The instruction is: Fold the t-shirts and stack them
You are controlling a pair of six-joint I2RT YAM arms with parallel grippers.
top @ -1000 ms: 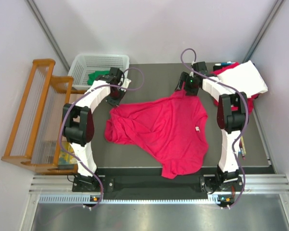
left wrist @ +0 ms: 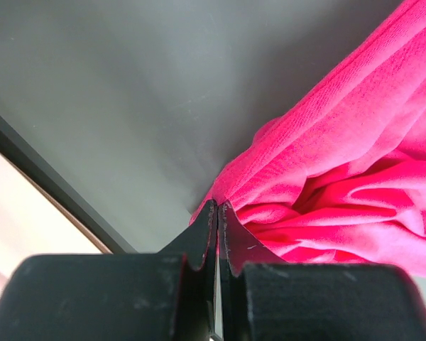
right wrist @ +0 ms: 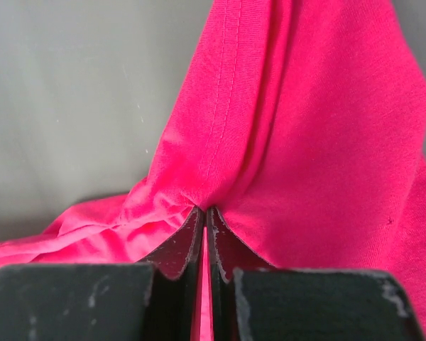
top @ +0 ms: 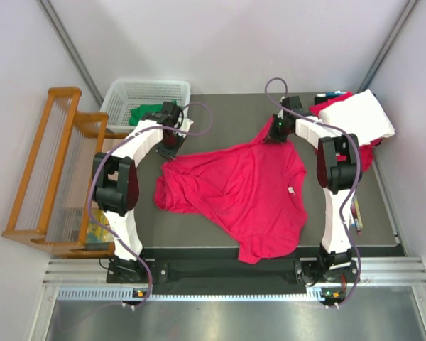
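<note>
A red t-shirt (top: 248,192) lies spread and wrinkled across the middle of the table, its left part bunched in folds. At its upper left corner my left gripper (top: 172,155) is shut; the left wrist view shows the gathered cloth (left wrist: 305,163) running into the fingertips. On the upper right part of the shirt, my right gripper (top: 271,138) is shut too. Creases in the cloth (right wrist: 199,156) meet at its tips in the right wrist view, with a sleeve-like flap standing out beyond them. Cloth pinched inside the fingers is mostly hidden.
A white basket (top: 148,92) with green cloth (top: 145,111) stands at the back left, beside a wooden rack (top: 50,163). White cloth (top: 358,118) over red cloth lies at the back right. Pens (top: 357,215) lie at the right edge.
My right gripper's fingers, spread apart earlier, have come together on the cloth, and a strip of shirt now shows beyond them. The left arm has stayed still.
</note>
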